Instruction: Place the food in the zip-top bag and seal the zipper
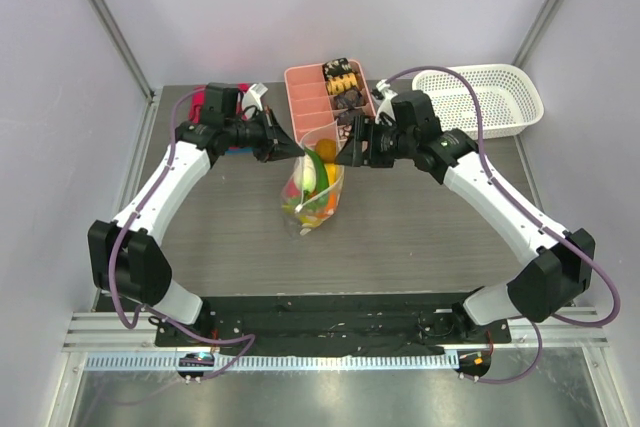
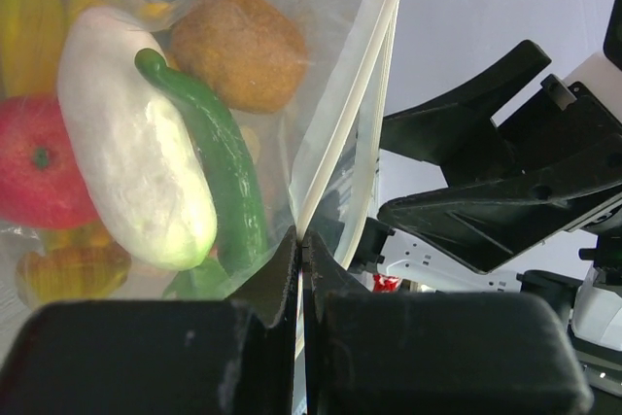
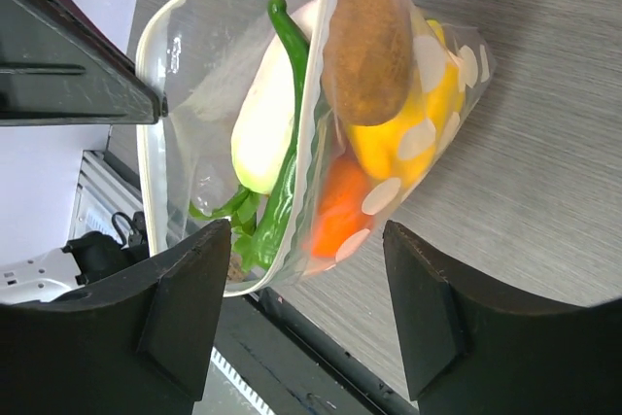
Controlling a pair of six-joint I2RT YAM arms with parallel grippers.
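A clear zip bag [image 1: 300,207] stands mid-table, holding a white vegetable [image 2: 131,143], green pepper [image 2: 209,133], brown potato [image 2: 238,46], red fruit [image 2: 29,157] and yellow pieces [image 3: 384,148]. My left gripper is shut on the bag's zipper edge [image 2: 340,104] at one side of the mouth. My right gripper [image 1: 355,142] is open just right of the bag; in the right wrist view the bag lies beyond its fingers, with nothing between them.
A pink divided tray [image 1: 305,97] stands behind the bag, a white basket [image 1: 475,97] at back right, a red item [image 1: 240,89] behind the left arm. The front of the table is clear.
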